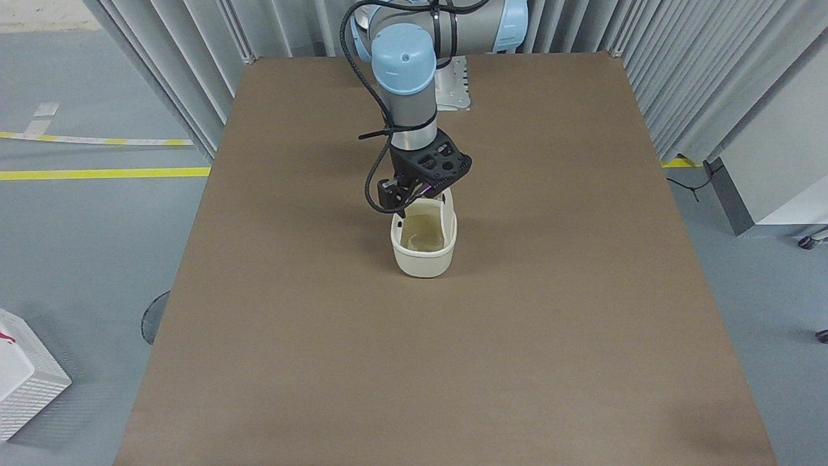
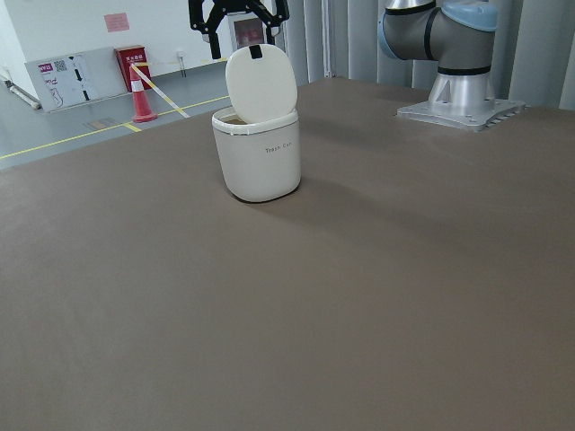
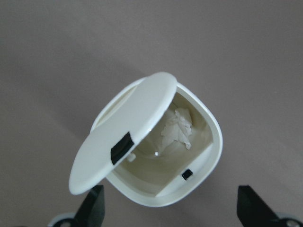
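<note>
A white trash can (image 1: pixel 421 263) stands on the brown table (image 1: pixel 435 357), its lid (image 2: pixel 261 83) raised. In the wrist view a crumpled white tissue (image 3: pixel 177 126) lies inside the can (image 3: pixel 208 165). My gripper hangs just above the can, its two black fingers wide apart with nothing between them. In the camera left view the gripper (image 2: pixel 241 40) is partly cut off at the top, over the lid.
The robot's base (image 2: pixel 460 109) stands at the back of the table. The rest of the tabletop is clear. Curtains line the back; a red cone (image 2: pixel 141 101) stands on the floor beyond.
</note>
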